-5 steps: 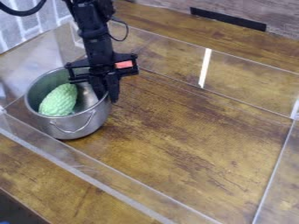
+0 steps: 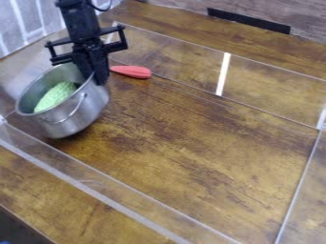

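A steel pot [image 2: 71, 114] with a pale green textured object [image 2: 55, 94] inside sits on the left of the wooden table, tilted. My black gripper [image 2: 94, 74] is at the pot's back right rim; I cannot tell whether its fingers are shut on the rim. A red object [image 2: 132, 71] lies on the table just right of the gripper.
The wooden table [image 2: 216, 143] is largely clear to the centre and right, with clear panels and white tape strips [image 2: 223, 74] on it. A wall stands at the back.
My gripper has moved left and up, and the pot has shifted left and up with it and tilted, uncovering more of the red object.
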